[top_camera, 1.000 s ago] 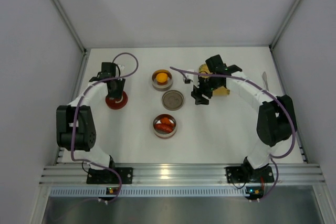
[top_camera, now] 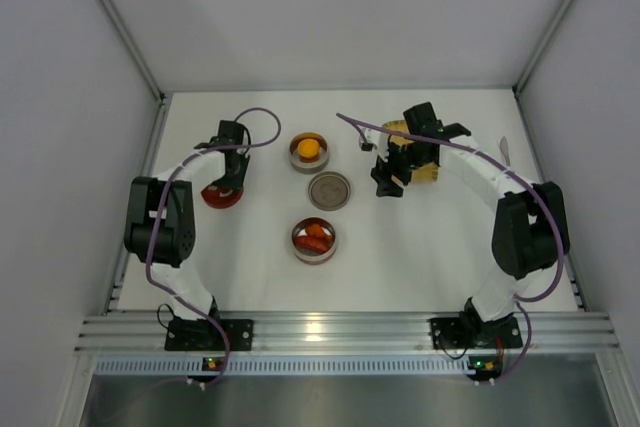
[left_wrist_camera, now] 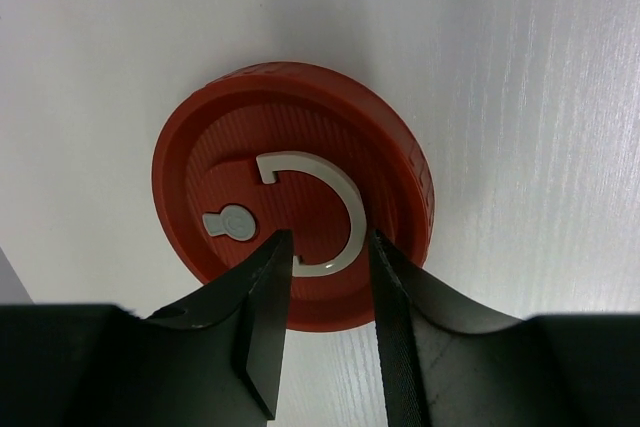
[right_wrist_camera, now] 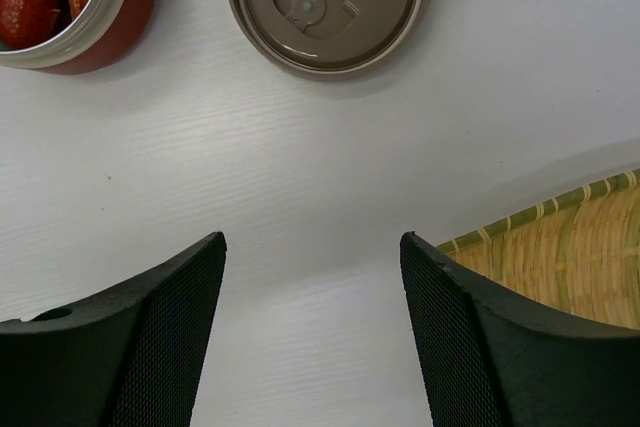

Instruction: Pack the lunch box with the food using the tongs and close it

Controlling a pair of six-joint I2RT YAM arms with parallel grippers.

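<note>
My left gripper hangs over a red lid (left_wrist_camera: 215,122) with a pale curved handle, its fingers part open with nothing held visible between them. My right gripper is open and empty, beside a woven basket (right_wrist_camera: 570,257). A grey lid (right_wrist_camera: 325,52) lies at the middle of the table. A round container with sausages (right_wrist_camera: 25,2) stands in front of it, and another with a round orange item (top_camera: 308,148) stands behind it.
A knife or similar utensil (top_camera: 505,149) lies at the far right of the white table (top_camera: 400,257). The front middle and right of the table are otherwise clear, with walls around the sides.
Over the last second my left gripper has moved slightly right above the red lid. My right gripper has shifted a little to the right, mostly earlier in that second.
</note>
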